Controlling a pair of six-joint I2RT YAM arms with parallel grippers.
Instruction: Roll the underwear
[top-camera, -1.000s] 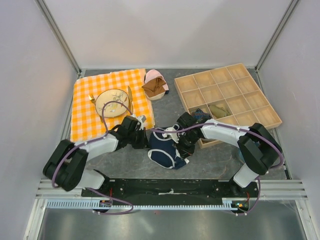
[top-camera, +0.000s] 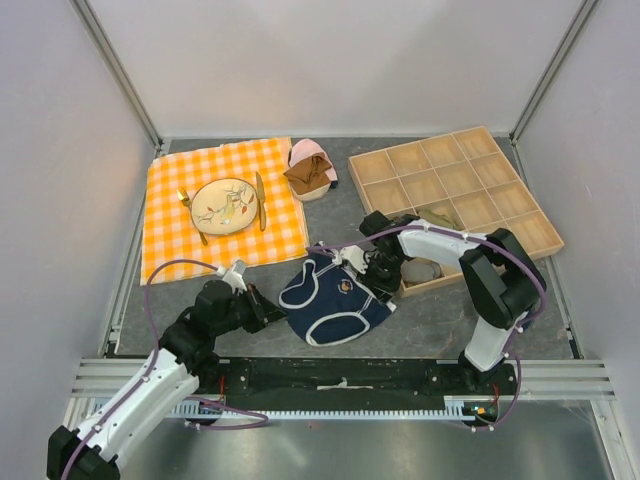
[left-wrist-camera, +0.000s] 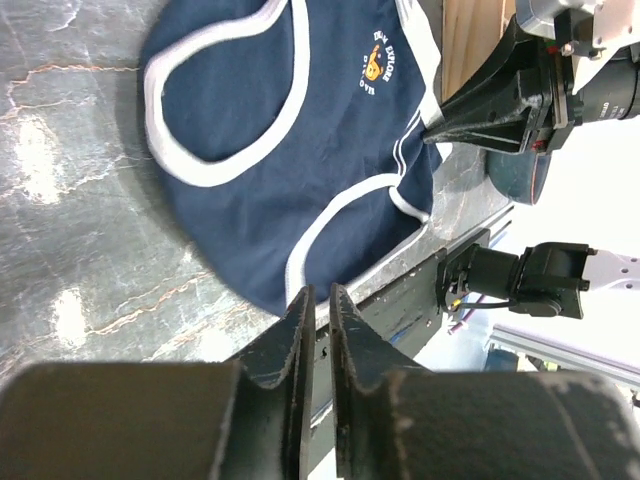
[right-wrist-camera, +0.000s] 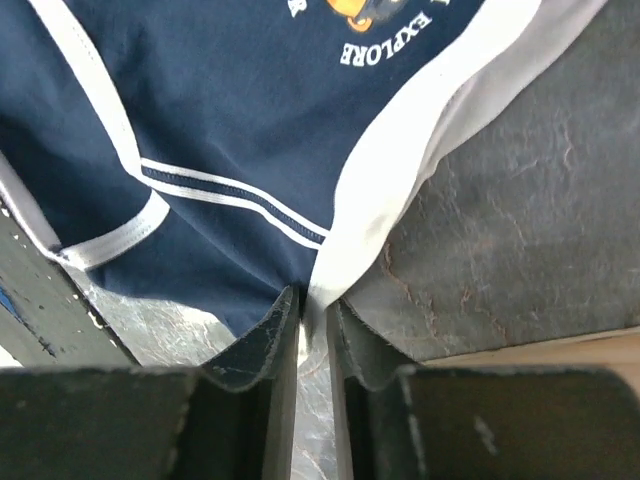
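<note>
Navy underwear with white trim and a printed logo (top-camera: 329, 314) lies spread on the grey table. In the left wrist view the cloth (left-wrist-camera: 260, 220) spans the top and middle. My left gripper (top-camera: 261, 314) is just left of it, fingertips (left-wrist-camera: 301, 302) close together over the lower edge, nothing visible held. My right gripper is at the garment's right edge, fingertips touching the white band where the navy fabric bunches; whether it grips the cloth is unclear.
A wooden compartment box (top-camera: 413, 156) stands behind and right of the underwear. A checked cloth (top-camera: 160, 225) with plate (top-camera: 224, 206) and cutlery is back left. A basket with folded cloths (top-camera: 309, 170) sits at the back. Bare table lies left of the garment.
My left gripper went down and left from a second ago. My right gripper has moved slightly right. The underwear is more spread out than about a second ago.
</note>
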